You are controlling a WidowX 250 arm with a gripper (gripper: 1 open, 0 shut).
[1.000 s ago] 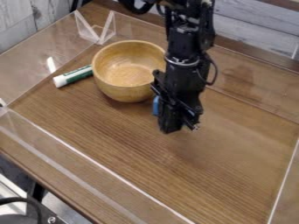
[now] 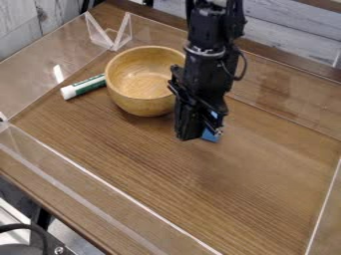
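Note:
My black gripper (image 2: 197,127) hangs over the middle of the wooden table, right of the wooden bowl (image 2: 140,80). Its fingers point down and appear shut, with nothing visible held between them. A small blue object (image 2: 212,134) sits just behind the fingertips, partly hidden by them. The bowl looks empty where visible; the arm covers part of its right side.
A green-and-white cylinder (image 2: 83,87) lies left of the bowl. The front and right of the table (image 2: 200,199) are clear. Low walls and clear plastic edges border the left and back.
My gripper has shifted slightly left and up in the view. The blue object now shows to the right of the fingertips; a second ago it showed to their left.

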